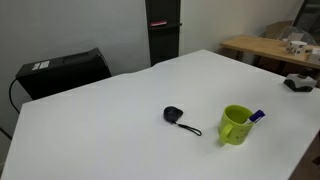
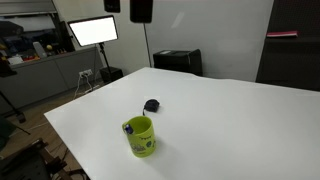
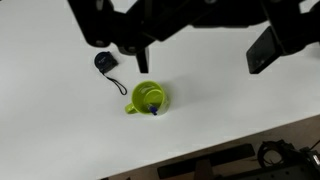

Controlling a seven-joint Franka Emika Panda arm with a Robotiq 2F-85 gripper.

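Note:
A lime-green mug (image 1: pixel 235 124) stands upright near the right front edge of the white table. A blue-tipped marker (image 1: pixel 257 116) leans out of it over the rim; from the wrist, its blue end (image 3: pixel 153 109) shows inside the mug. Left of the mug lies a small black device (image 1: pixel 172 114) with a dark wrist strap. High above the table, my gripper is open, its two dark fingers wide apart and nothing between them. Seen from the wrist, the mug (image 3: pixel 148 97) sits just below the left finger, well clear of it.
Much of the white table (image 1: pixel 100 130) is bare, especially to the left and at the back. A black case (image 1: pixel 63 73) sits beyond the far left edge. At the back right is a wooden table (image 1: pixel 262 46) with cups on it.

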